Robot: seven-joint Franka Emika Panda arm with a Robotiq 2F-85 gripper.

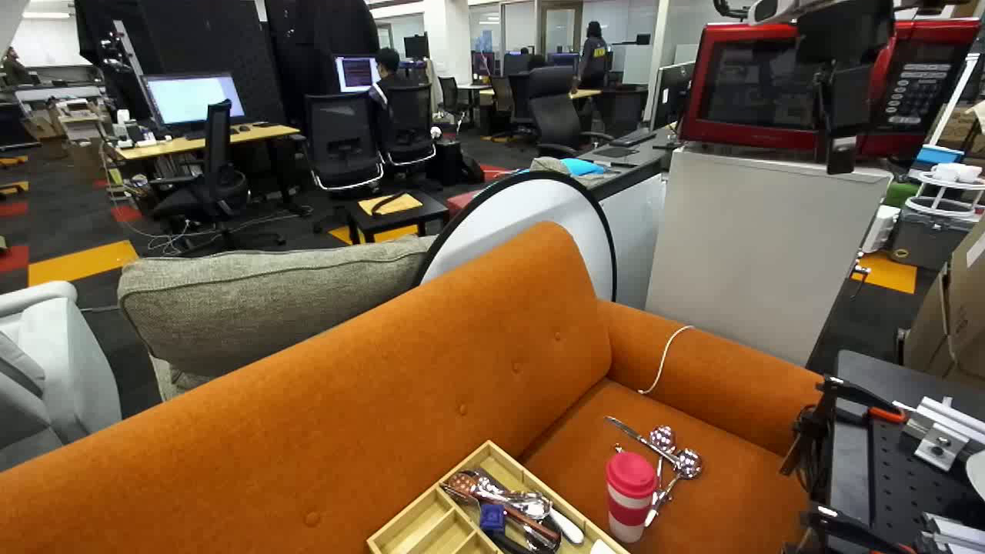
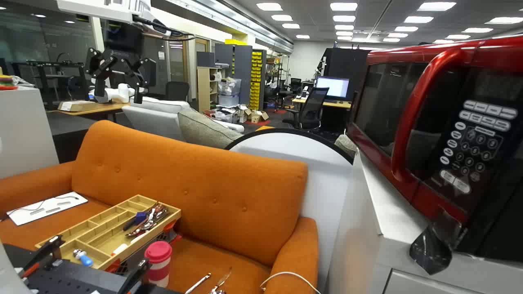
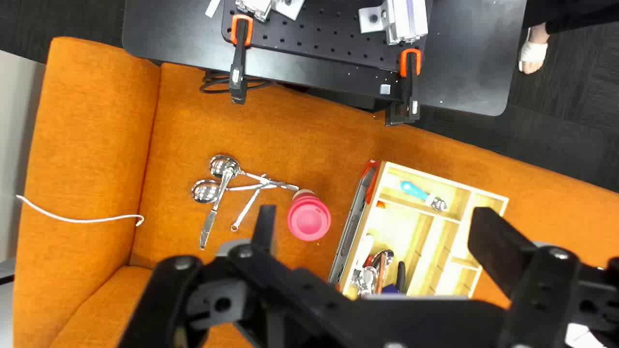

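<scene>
My gripper stands open high above the couch, with only air between its widely spread fingers. In the second exterior view the same gripper [image 2: 117, 98] hangs at the upper left, well clear of everything below. Beneath it is a wooden divided tray [image 3: 444, 176] holding several utensils [image 3: 380, 272] and a blue-handled scoop [image 3: 415, 189]. A cup with a pink lid [image 3: 309, 217] stands upright beside the tray. Silver spoons [image 3: 223, 166] and a knife [image 3: 209, 228] lie in a loose pile on the orange seat.
A dark table with a perforated board [image 3: 325, 35] and clamps [image 3: 238, 64] borders the couch. A white cord [image 3: 81, 220] crosses the armrest. The red microwave [image 2: 421, 122] stands on a white cabinet [image 1: 748, 249]. A white board [image 2: 46, 208] rests at the couch's other end.
</scene>
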